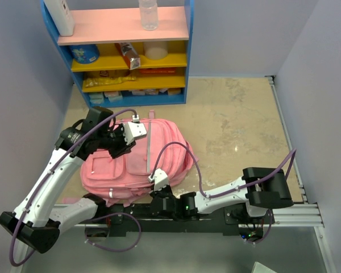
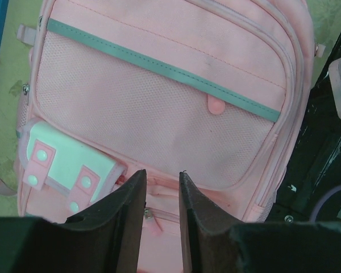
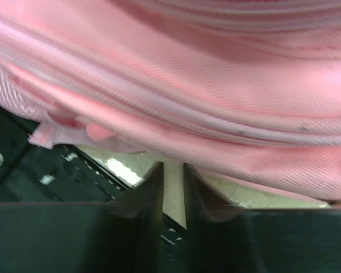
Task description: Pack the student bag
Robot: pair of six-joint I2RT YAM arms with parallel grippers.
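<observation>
The pink bag (image 1: 137, 165) lies on the floor near the front edge, its two big zipped compartments and small pocket facing up. In the top view my left gripper (image 1: 118, 152) hangs over its left part. Between the left fingers is a narrow gap, where a pink zipper pull (image 2: 152, 222) shows; whether they touch it is unclear. My right gripper is at the bag's near edge, fingers slightly apart, with only bare floor visible between them. Close above the bag's edge in the right wrist view runs a pale zipper track (image 3: 241, 133).
Behind the bag stands a blue shelf unit (image 1: 187, 62) holding a clear bottle (image 1: 149, 16), a blue can (image 1: 85, 53), a snack packet (image 1: 129, 57) and several other items. Open floor (image 1: 238, 131) lies to the right. Dark rails run along the front.
</observation>
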